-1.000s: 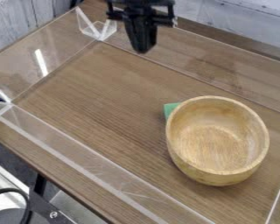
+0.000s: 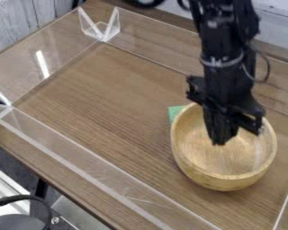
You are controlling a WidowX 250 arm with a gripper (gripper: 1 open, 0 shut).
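Observation:
My black gripper (image 2: 218, 127) hangs over the large round wooden bowl (image 2: 225, 172) at the right, its lower end at the bowl's back part. It looks shut, with nothing visible between its fingers. A small green object (image 2: 175, 113) lies just behind the bowl's left rim, partly hidden.
The wooden table (image 2: 98, 108) is mostly clear in the middle and left. A clear angular plastic piece (image 2: 100, 27) stands at the back left. Transparent strips run along the table's edges, and dark cables lie at the lower left corner.
The arm has come forward and down from the back of the table to over the bowl. The bowl and green object look unmoved.

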